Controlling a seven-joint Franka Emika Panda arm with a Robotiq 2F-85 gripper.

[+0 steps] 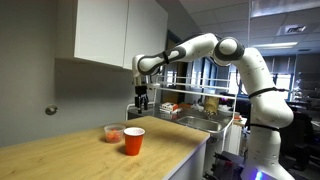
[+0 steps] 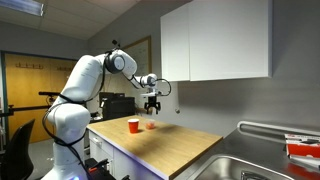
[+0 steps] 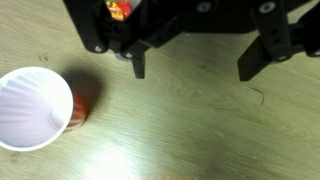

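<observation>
High over the wooden counter (image 1: 60,158), my gripper (image 1: 143,105) points down with its fingers apart; in the wrist view only bare wood shows between its fingers. A red cup (image 1: 133,143) with a white inside stands upright on the counter, below the gripper and nearer the exterior camera. Behind it sits a clear tub (image 1: 114,132) with reddish contents. The wrist view has the cup (image 3: 35,108) at the lower left, seen from above, and colourful contents (image 3: 118,9) at the top, partly hidden by the gripper.
A sink (image 1: 205,121) with a drying rack is at one end of the counter. White cupboards (image 1: 110,30) hang along the wall above. Much of the wooden top is bare in exterior view 2.
</observation>
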